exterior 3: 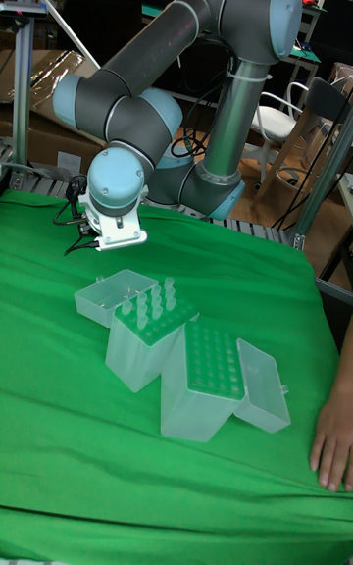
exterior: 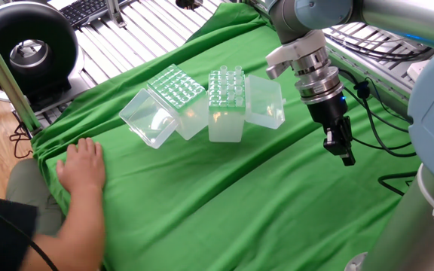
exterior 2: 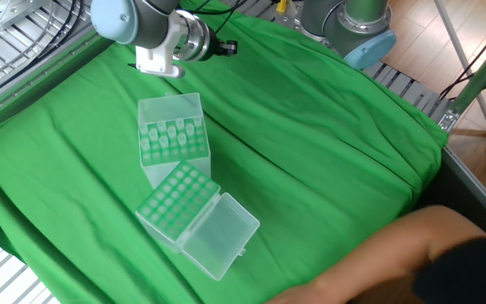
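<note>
Two translucent boxes with green perforated tops stand close together on the green cloth, each with its clear lid hinged open. One box (exterior 2: 175, 165) carries several clear tubes standing in part of its top. In the top of the other box (exterior 2: 178, 201) no upright tubes show. My gripper (exterior: 349, 159) hangs above the cloth to the right of the boxes in the first exterior view, apart from both. It is small and dark there, and whether its fingers are open or shut does not show. Nothing visible hangs from it.
A person's hand (exterior: 81, 164) rests on the cloth's edge, on the side away from my arm. The open lids (exterior: 265, 102) stick out beside the boxes. Black cables (exterior: 383, 139) hang behind the gripper. The cloth in front of the boxes is bare.
</note>
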